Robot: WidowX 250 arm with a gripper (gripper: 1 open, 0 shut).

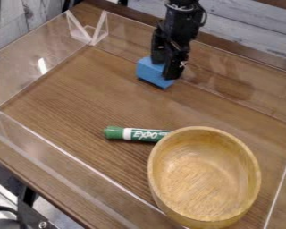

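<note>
My black gripper [168,57] is over a blue block [155,77] near the back middle of the wooden table, open, its fingers around or just above the block; exact contact cannot be told. A green Expo marker [138,134] lies in the front middle. A large empty wooden bowl [206,206] stands at the front right.
A clear rim runs along the table's left side, with a small transparent piece [86,29] at the back left. The left and right middle of the table are bare.
</note>
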